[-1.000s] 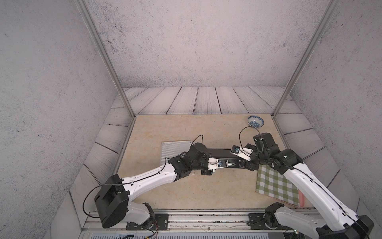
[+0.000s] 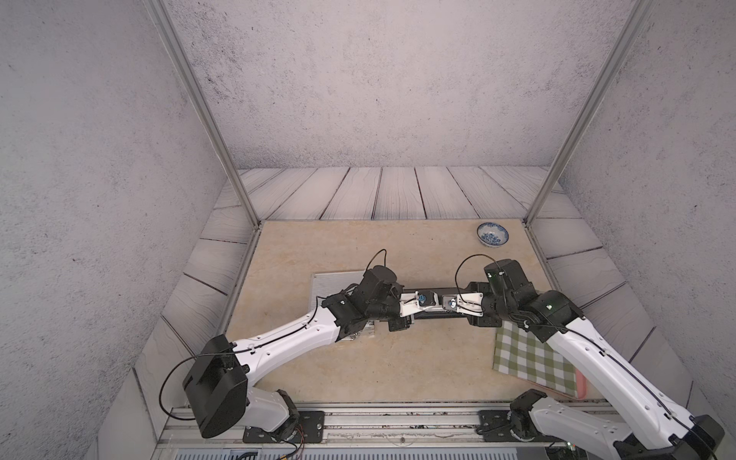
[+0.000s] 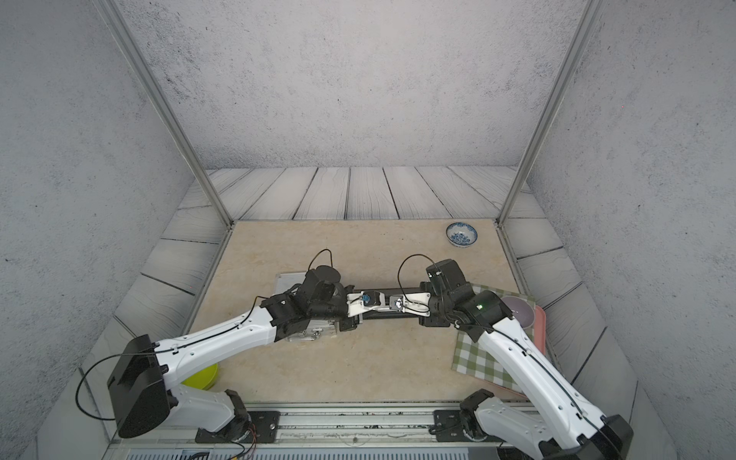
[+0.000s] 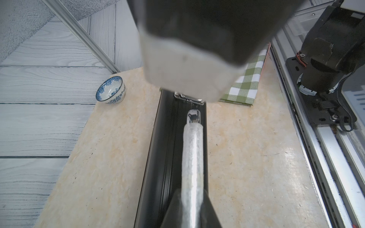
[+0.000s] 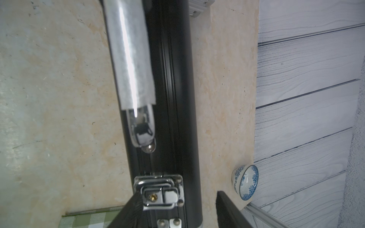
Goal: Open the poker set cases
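A long black case (image 5: 171, 57) with a silver handle (image 4: 192, 159) and a metal latch (image 5: 159, 191) lies across the middle of the table. My left gripper is shut on the handle along the case's near edge. My right gripper faces it from the right, its fingers parted around the latch at the case's right end, part open. The top views show both arms over the case, hiding much of it.
A blue-white bowl (image 2: 492, 234) stands at the back right. A checked cloth (image 2: 529, 360) lies at the front right. A pale ridged board (image 2: 329, 287) is partly under my left arm. The front middle is clear.
Over the last second my right gripper came down level with the case. Since about a second ago it shifted slightly left. My left gripper moved slightly back from a second ago.
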